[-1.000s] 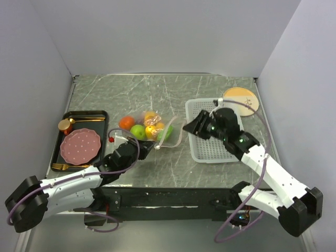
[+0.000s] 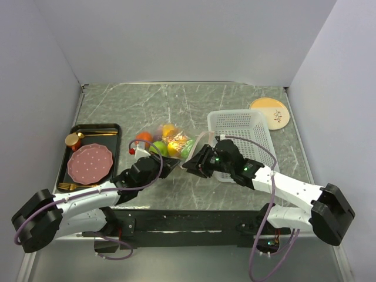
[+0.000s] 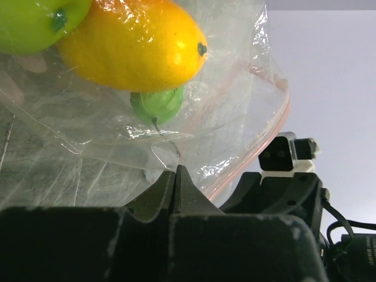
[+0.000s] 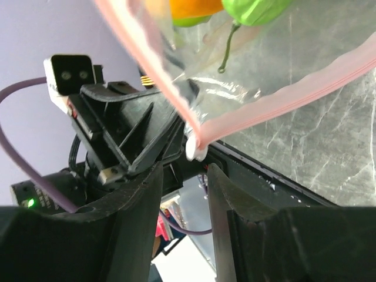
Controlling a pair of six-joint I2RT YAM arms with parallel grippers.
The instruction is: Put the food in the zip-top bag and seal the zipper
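The clear zip top bag (image 3: 111,132) lies on the counter with several toy fruits and vegetables inside, among them a yellow fruit (image 3: 138,50) and a green pepper (image 4: 252,9). Its pink zipper strip (image 4: 282,100) gapes at the mouth, with a white slider (image 4: 195,148) at the near corner. My left gripper is shut at the bag's near edge; whether film is pinched in its tips cannot be made out. Facing it, my right gripper is part open just short of the slider, with nothing visibly between its fingers.
A white basket (image 2: 265,144) stands empty behind the right arm, with a round board (image 2: 273,111) beyond it. At left, a black tray (image 2: 115,130) carries a pink plate (image 2: 90,163), a cup and golden cutlery. The back counter is otherwise clear.
My right gripper has come left from over the basket to the bag's zipper corner. The left gripper has shifted slightly right, staying at the bag's near edge.
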